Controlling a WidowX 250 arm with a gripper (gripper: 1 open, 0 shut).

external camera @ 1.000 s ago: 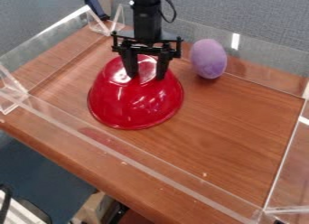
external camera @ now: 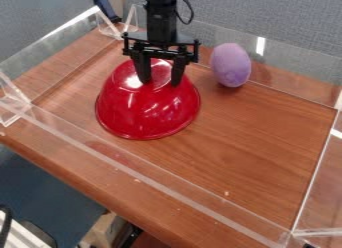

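A shiny red bowl (external camera: 147,112) lies upside down on the wooden tray floor, left of centre. My black gripper (external camera: 160,74) is over its top, fingers pointing down at the upturned base; whether they are open or closed on it is hard to tell. A purple egg-shaped object (external camera: 231,65) stands to the right, at the back.
Clear plastic walls (external camera: 160,180) edge the wooden surface (external camera: 247,157) on all sides. The front and right of the surface are otherwise free. A grey wall is behind.
The gripper and red bowl have shifted very slightly to the left; the purple object stays where it was.
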